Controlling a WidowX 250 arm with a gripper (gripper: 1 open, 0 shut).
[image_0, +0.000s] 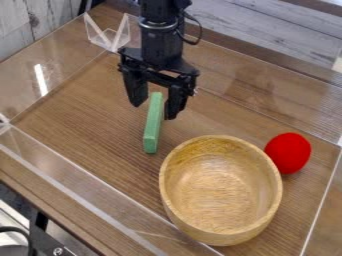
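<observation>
My gripper (154, 85) is open above a green bar (154, 128) that lies lengthwise on the wooden table, its two black fingers spread to either side near the bar's far end. A round tan bowl (219, 195) sits at the lower right of the camera view, and a red ball-like object (287, 153) lies to the right, beside the bowl.
The wooden table (74, 135) has free room at the left and upper right. A clear bracket-like piece (107, 35) is at the upper left. A black cable (14, 240) shows at the lower left corner.
</observation>
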